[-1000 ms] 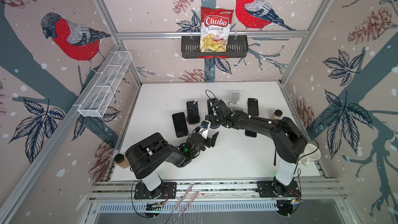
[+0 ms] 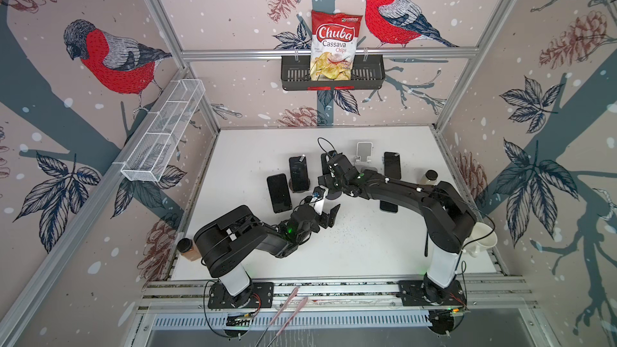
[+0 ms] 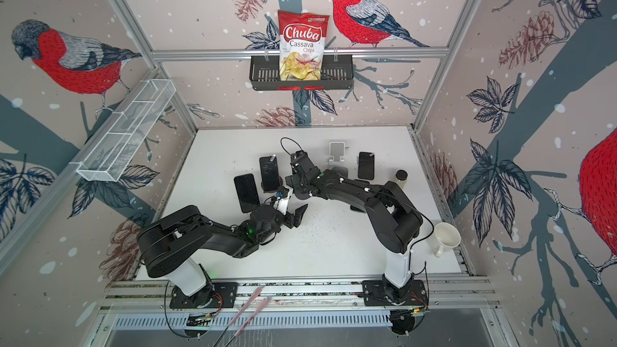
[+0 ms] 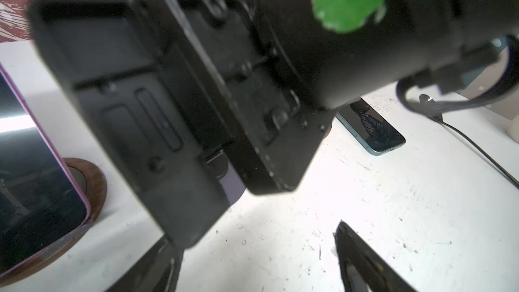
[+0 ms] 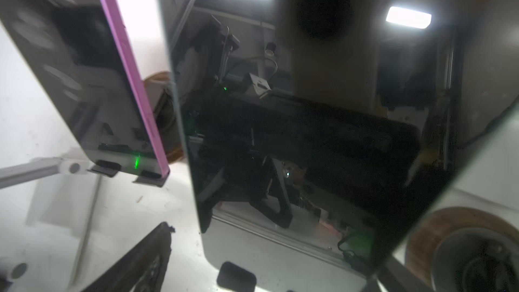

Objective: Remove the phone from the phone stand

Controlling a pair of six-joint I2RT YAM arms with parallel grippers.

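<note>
In the right wrist view a large dark phone [image 5: 302,146] stands upright on a stand, with a black lip [image 5: 236,276] at its lower edge. My right gripper is open, its fingers to either side of the phone's lower end; contact cannot be told. From the top left view the arm partly hides this phone [image 2: 324,162]. My left gripper is part open above the bare table, nothing between its fingers, in front of the right gripper. A pink-edged phone [image 5: 129,75] leans on the stand to the left, also seen as a tilted phone [image 2: 298,173] from above.
Another phone [image 2: 279,192] stands at the left. Right of my right gripper are an empty grey stand [image 2: 364,150], a phone [image 2: 392,164] and a flat phone [image 2: 388,206]. A mug [image 3: 446,236] is at the right edge. The front middle is clear.
My right gripper shifts only very slightly around the phone. My left arm looks nearly still.
</note>
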